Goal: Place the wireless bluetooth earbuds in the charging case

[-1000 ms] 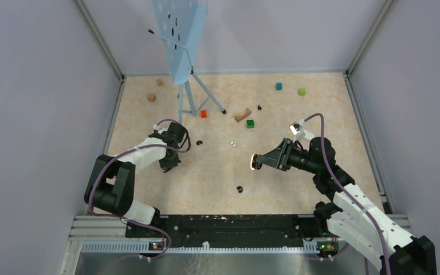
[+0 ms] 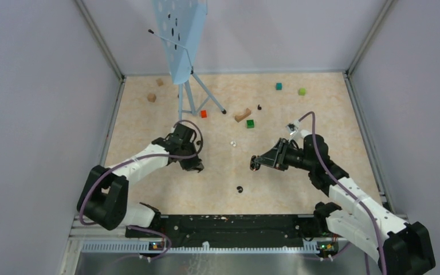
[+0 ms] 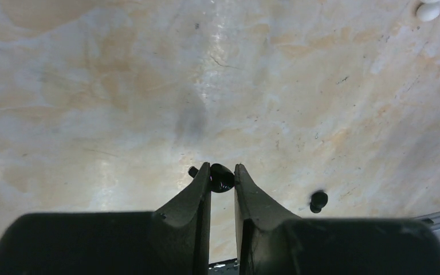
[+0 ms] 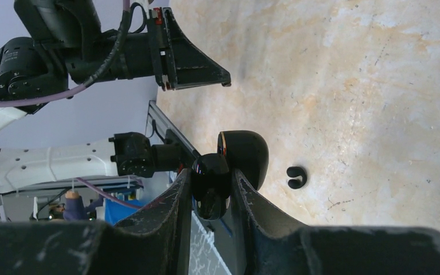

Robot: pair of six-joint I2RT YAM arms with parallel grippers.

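Observation:
Glossy and black, the open charging case (image 4: 246,156) is pinched by my right gripper, which is shut on it; in the top view the case (image 2: 255,164) hangs at that gripper's tip, right of centre. My left gripper is shut on a small black earbud (image 3: 222,178), its stem poking out to the left of the fingers. From above, the left gripper (image 2: 199,168) is left of the case with a clear gap between them. What lies inside the case is hard to make out.
Another black piece (image 2: 240,189) lies on the table in front, and a second (image 2: 199,142) beside the left arm. Two white pieces (image 2: 233,144) sit mid-table. A green block (image 2: 250,124), a wooden arch (image 2: 243,115) and an easel (image 2: 189,91) stand farther back.
My left gripper has moved right, toward the case, and its arm now comes close to the black piece behind. The case in my right gripper has turned slightly, its pale rim less visible.

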